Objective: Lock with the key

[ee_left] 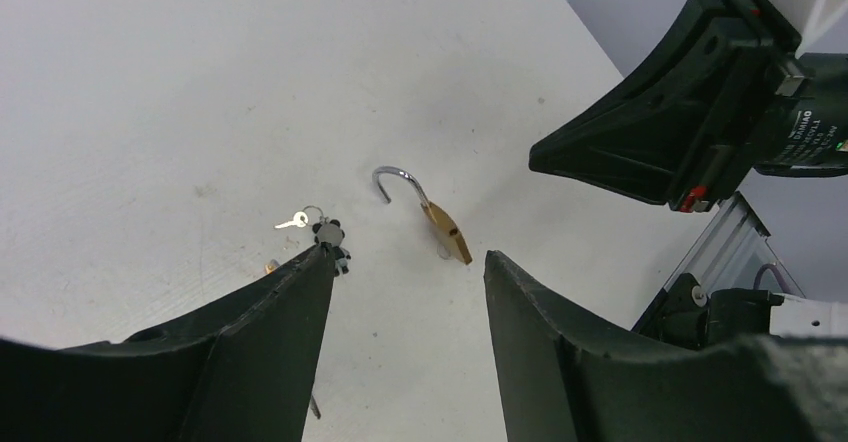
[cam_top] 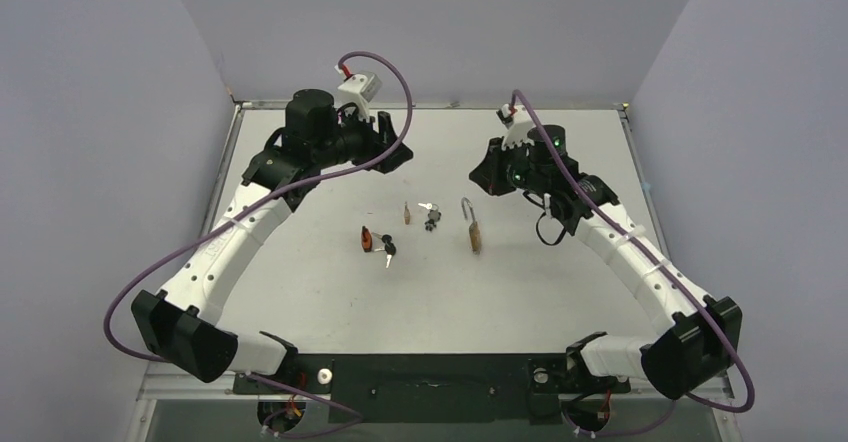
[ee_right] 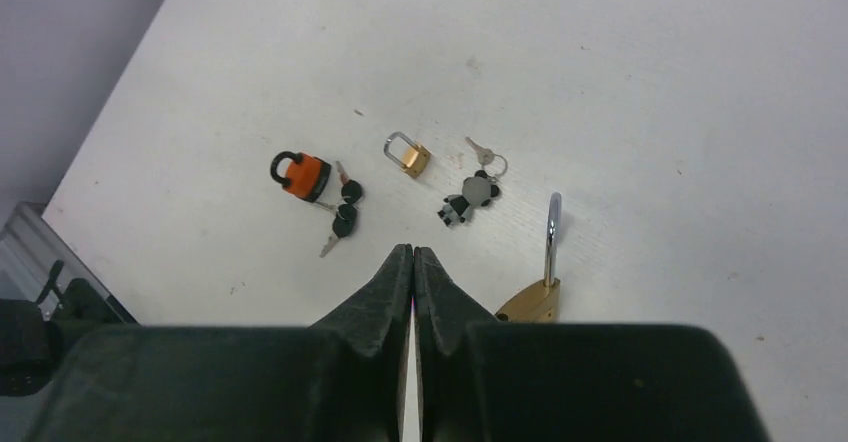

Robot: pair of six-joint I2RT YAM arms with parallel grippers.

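Note:
The large brass padlock is away from both grippers, with its steel shackle swung open. In the left wrist view its body looks tilted; whether it rests fully on the table I cannot tell. My right gripper is shut with its fingertips together and nothing between them. From that view the padlock shows edge-on just right of the fingers, partly hidden by them. The key at its bottom is not clearly visible. My left gripper stands open and empty, high over the table.
Left of the padlock lie a grey bear keychain with a key, a small brass lock, an orange lock and black-headed keys. The table's front and right areas are clear.

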